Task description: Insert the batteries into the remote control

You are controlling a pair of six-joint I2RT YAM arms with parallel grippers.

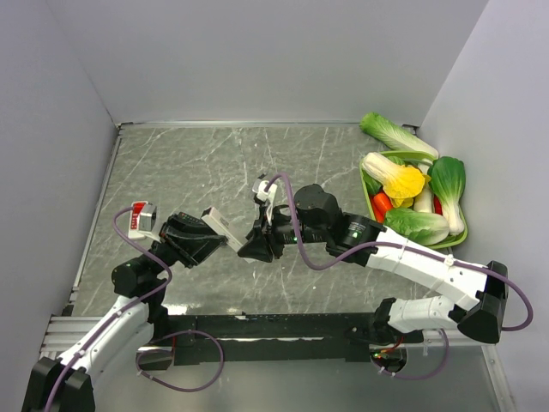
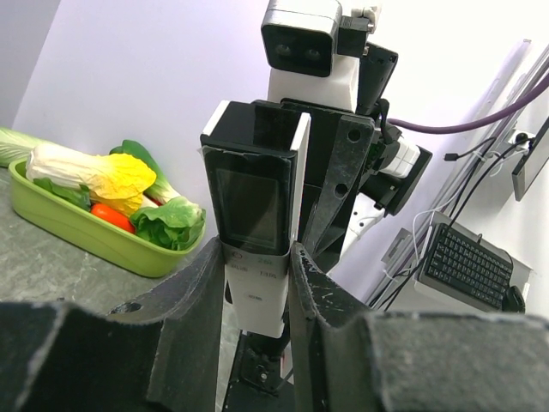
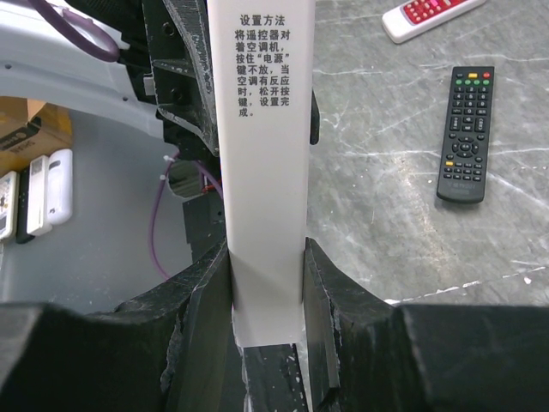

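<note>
A white remote control is held tilted above the table between my two grippers. My right gripper is shut on one end, its fingers along both long edges, with the back and its printed Chinese text facing the right wrist camera. The dark screen shows in the left wrist view. My left gripper has a fingertip at each side of the remote; whether both press on it cannot be made out. No batteries can be seen.
On the table lie a black remote and a white remote with red keys. A green basket of vegetables stands at the right. The table's back middle is clear.
</note>
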